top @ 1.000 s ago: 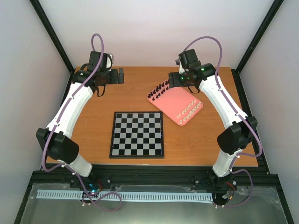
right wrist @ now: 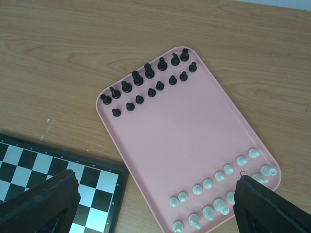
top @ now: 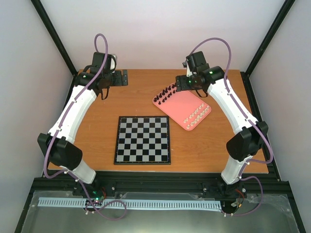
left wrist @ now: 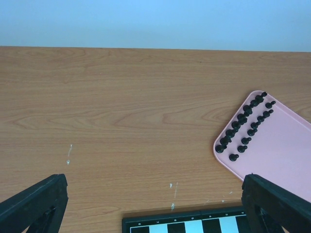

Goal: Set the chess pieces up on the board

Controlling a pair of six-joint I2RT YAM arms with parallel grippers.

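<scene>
An empty checkered chessboard (top: 142, 140) lies at the front centre of the wooden table, partly seen in both wrist views. Right of it, a pink tray (right wrist: 180, 131) holds black pieces (right wrist: 137, 78) in two rows at its far end and white pieces (right wrist: 208, 213) in two rows at its near end. My left gripper (top: 121, 77) hangs open above the bare back-left table, with nothing between its fingers. My right gripper (top: 182, 83) is open above the tray's far end, also empty.
Bare wood (left wrist: 97, 121) fills the left and back of the table (top: 97, 141). There is also clear space at the front right, beside the tray. Walls enclose the back and sides.
</scene>
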